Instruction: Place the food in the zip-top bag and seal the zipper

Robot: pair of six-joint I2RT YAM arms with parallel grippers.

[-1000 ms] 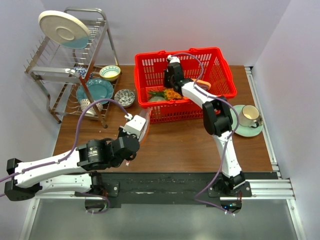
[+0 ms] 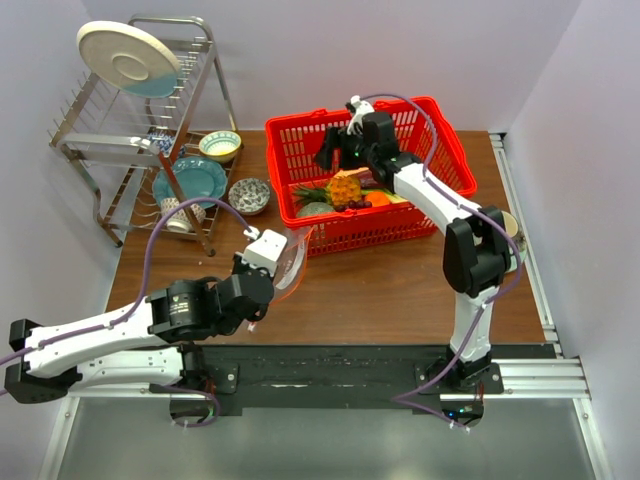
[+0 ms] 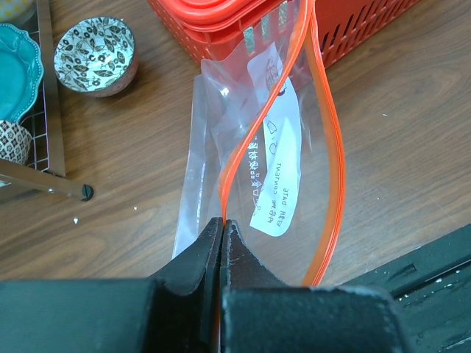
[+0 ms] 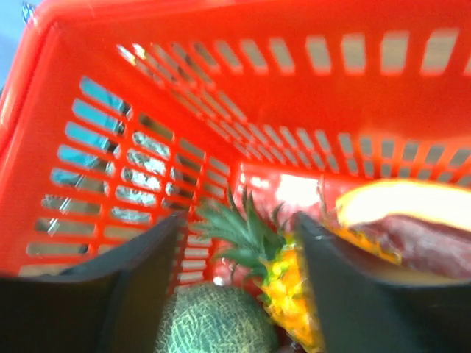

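Observation:
The zip top bag stands open in the left wrist view, its orange zipper forming a loop. My left gripper is shut on the zipper's near edge. In the red basket lie a toy pineapple, a green round food, red and orange pieces and, in the right wrist view, a pale yellow long item. My right gripper is above these foods, blurred at the bottom of its wrist view, its fingers apart with nothing clearly between them raised.
A steel dish rack with plates stands at the back left, a patterned bowl beside it. A cup on a saucer at the right is partly behind the right arm. The front middle of the table is clear.
The right arm has risen and shifted rightward, away from the foods, and now covers more of the cup and saucer. The left arm has barely moved.

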